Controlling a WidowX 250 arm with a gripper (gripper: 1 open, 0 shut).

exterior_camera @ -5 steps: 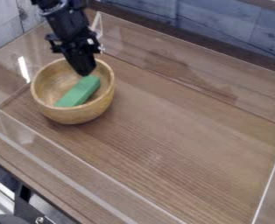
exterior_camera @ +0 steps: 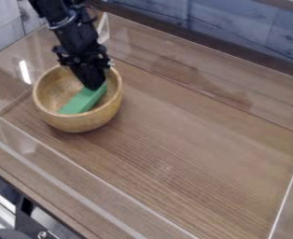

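A wooden bowl (exterior_camera: 62, 117) sits at the left of the table, with a green block (exterior_camera: 82, 102) lying inside it. The dark gripper (exterior_camera: 97, 77) reaches down from the top left over the bowl's back right part, just above or at the upper end of the block. Its fingertips are small and dark here; whether they touch the block I cannot tell.
The wooden table (exterior_camera: 199, 159) is bare to the right and in front of the bowl. Raised edges run along the back, the left and the right.
My gripper has come down slightly over the bowl's back right part, nearer the green block. The bowl looks unmoved.
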